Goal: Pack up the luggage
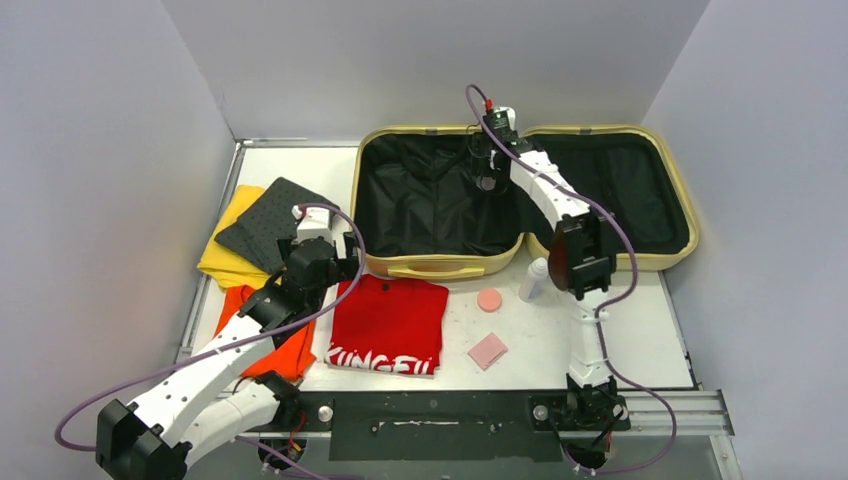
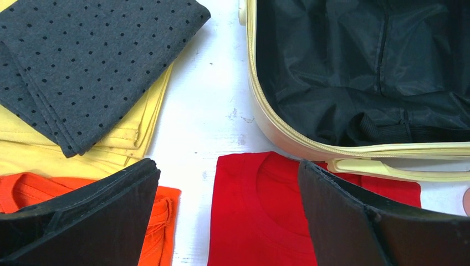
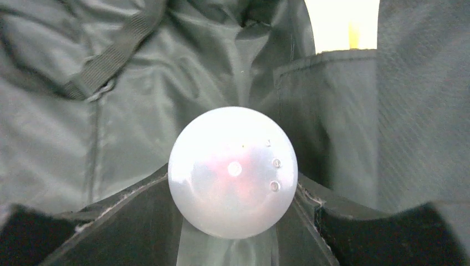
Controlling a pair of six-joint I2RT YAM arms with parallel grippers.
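The open suitcase (image 1: 437, 266) lies at the back of the table with its black-lined halves spread. Over the right part of its left half, my right gripper is shut on a round whitish translucent item (image 3: 233, 172). My left gripper stands open and empty above the gap between the clothes. Beneath it in the left wrist view are a folded red shirt (image 2: 249, 221), an orange garment (image 2: 166, 221), and a dark dotted cloth (image 2: 100, 66) on a yellow cloth (image 2: 158, 105).
A white bottle (image 1: 533, 280), a round pink item (image 1: 489, 299) and a pink square packet (image 1: 487, 351) rest in front of the suitcase. The suitcase's right half (image 1: 640, 200) looks empty. Table surface is bare at the front right.
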